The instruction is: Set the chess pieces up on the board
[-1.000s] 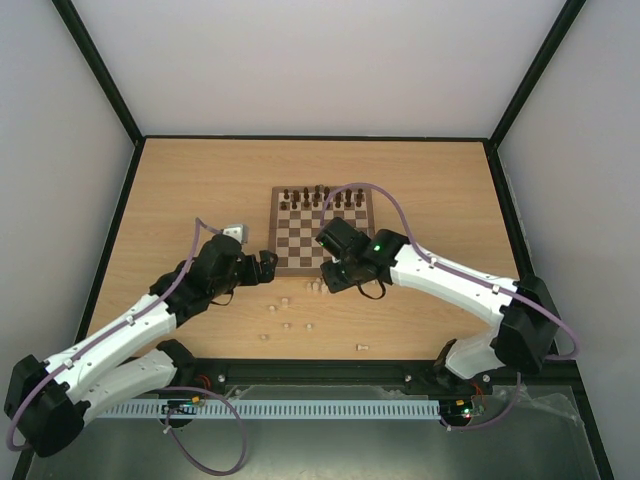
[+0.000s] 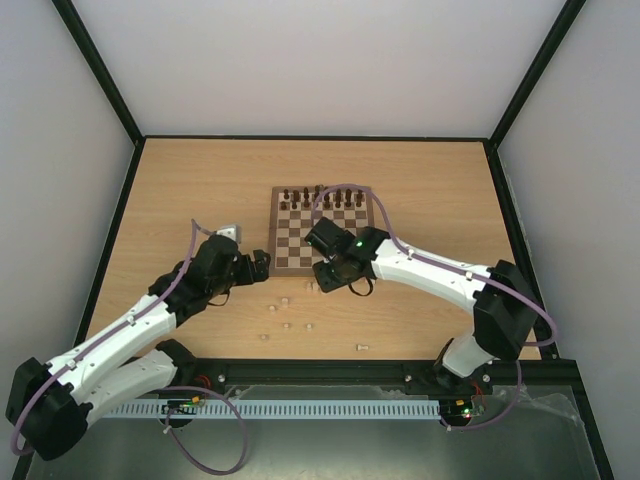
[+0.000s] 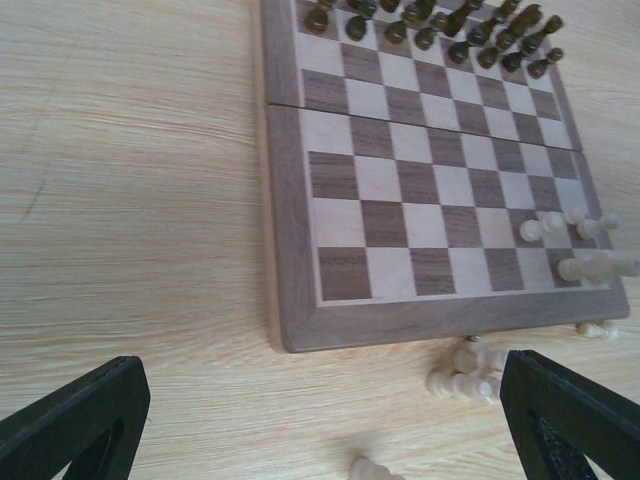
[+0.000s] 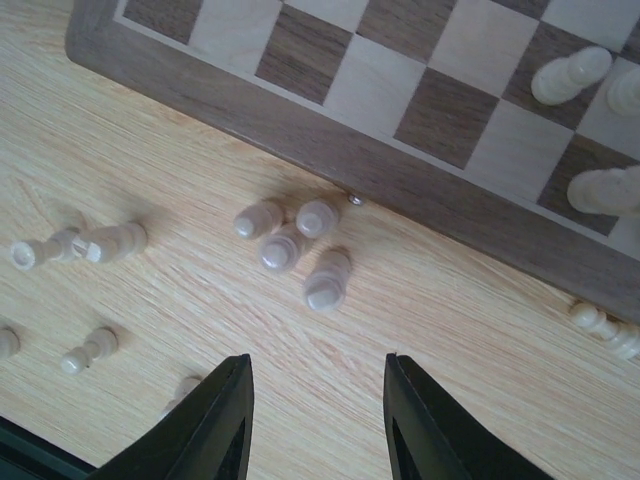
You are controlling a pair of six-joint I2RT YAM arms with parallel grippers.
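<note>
The chessboard [image 2: 290, 264] lies mid-table, dark pieces [image 3: 480, 35] standing in rows on its far side. On the near right corner stand several pale pieces [image 4: 571, 75]. In front of the near edge, a cluster of pale pieces [image 4: 285, 247] stands on the table. My right gripper is open above the table, nearer than this cluster in its wrist view, with nothing between its fingers. My left gripper hangs open near the board's left front corner, also empty. In the top view, the right arm hides part of the board.
More pale pieces lie scattered on the near table, such as a pair [image 4: 80, 243], a small one [image 4: 90, 350] and a lone one [image 2: 362, 347]. One lying piece [image 4: 605, 328] rests against the board's near edge. The table left of the board is clear.
My right arm has moved a little to the left along the board's near side. My left arm has shifted only slightly left. The pieces look unchanged.
</note>
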